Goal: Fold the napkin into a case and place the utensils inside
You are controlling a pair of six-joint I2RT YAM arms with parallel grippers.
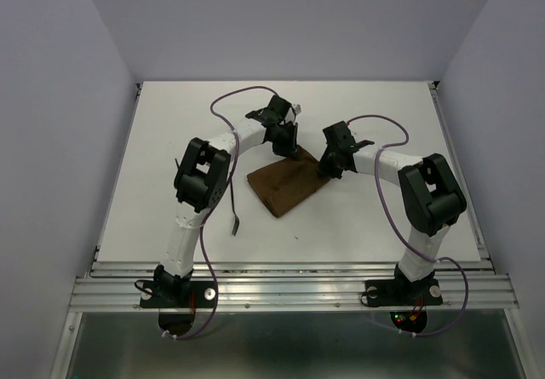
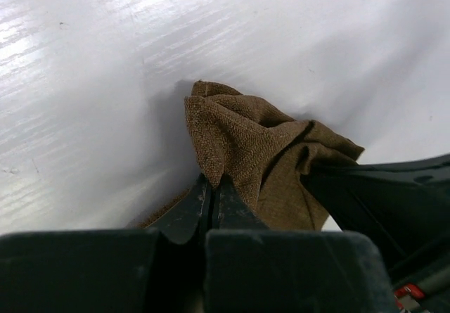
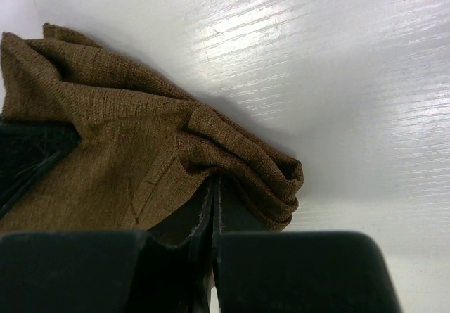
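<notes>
The brown napkin [image 1: 277, 187] lies folded at the table's middle, its upper edge bunched into creases. My left gripper is shut on that upper edge, a fold [image 2: 242, 123] rising from between its fingers. At the napkin's right end, my right gripper is shut, its tips pressed against or under a doubled-over corner [image 3: 242, 158]; whether cloth is between them is hidden. Left of the napkin, a long dark utensil [image 1: 235, 224] lies partly under the left arm.
The white table [image 1: 392, 217] is bare at the front, far left and back. The two grippers are close together over the napkin. Grey walls bound the sides and back.
</notes>
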